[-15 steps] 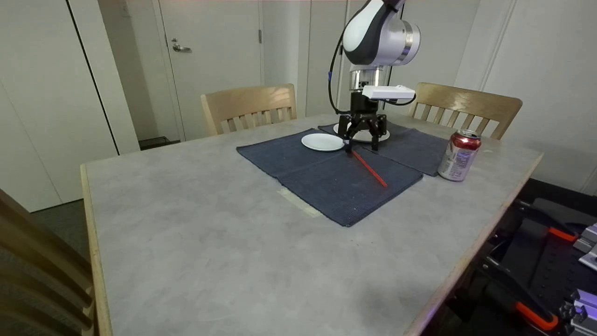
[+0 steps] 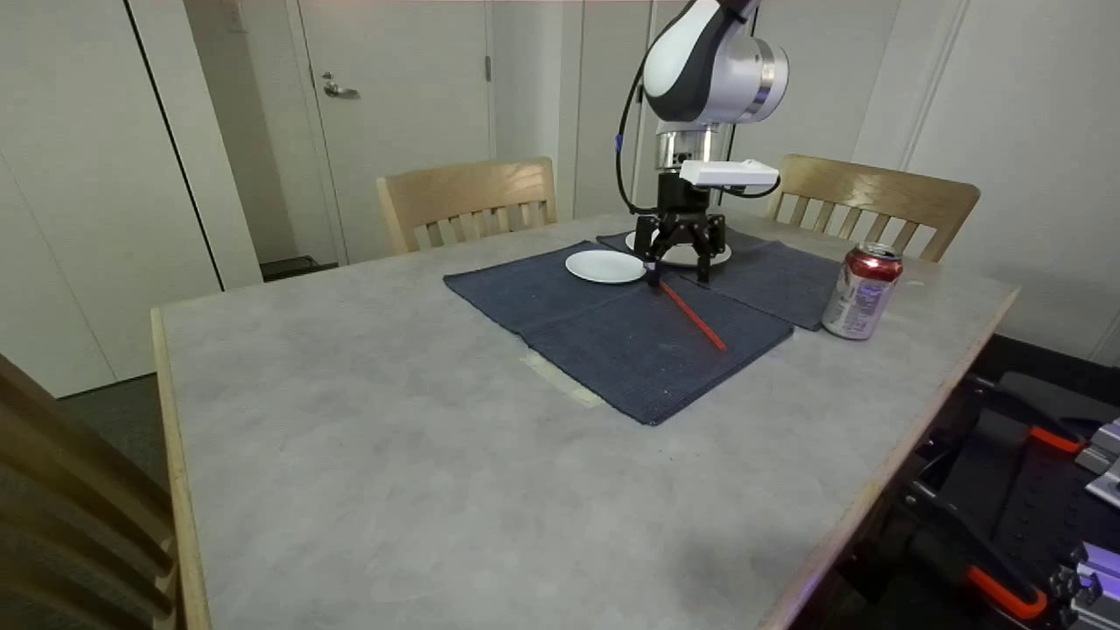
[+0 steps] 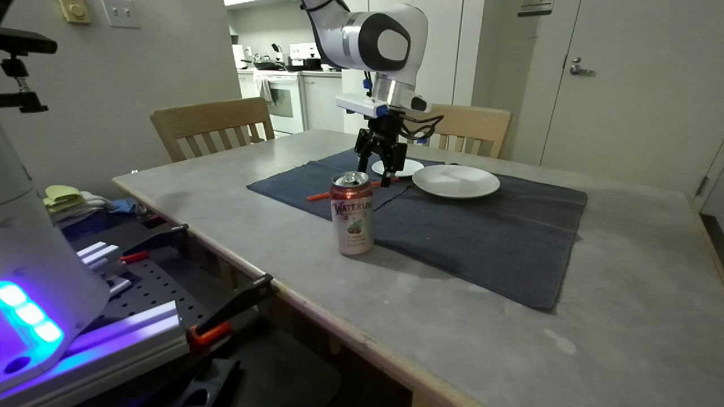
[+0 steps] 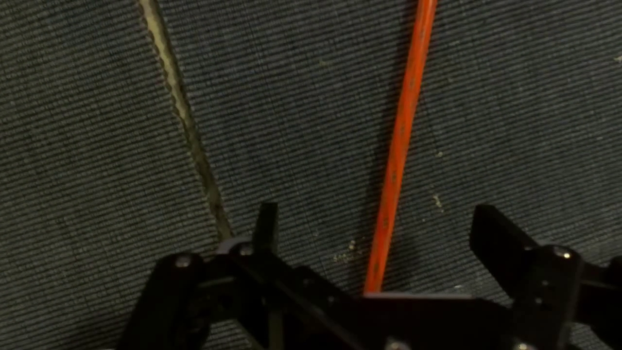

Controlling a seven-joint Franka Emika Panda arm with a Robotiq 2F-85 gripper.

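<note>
My gripper stands open over the dark blue placemat, its two fingers apart on either side of a thin red-orange stick [image 4: 399, 148]. Nothing is clasped between them. In the wrist view the stick runs from the top edge down to the gripper body, which hides its lower end. From the first exterior view, the stick [image 2: 694, 318] slants across the front placemat [image 2: 630, 362], with one end near my fingertips. Whether the fingers touch the placemat I cannot tell.
A small white plate [image 2: 605, 267] lies left of the gripper, and a larger white plate [image 3: 456, 182] is on the other placemat [image 3: 488, 251]. A red-topped can [image 3: 352, 216] stands near the table's edge. Much of the grey table [image 2: 399, 441] is bare.
</note>
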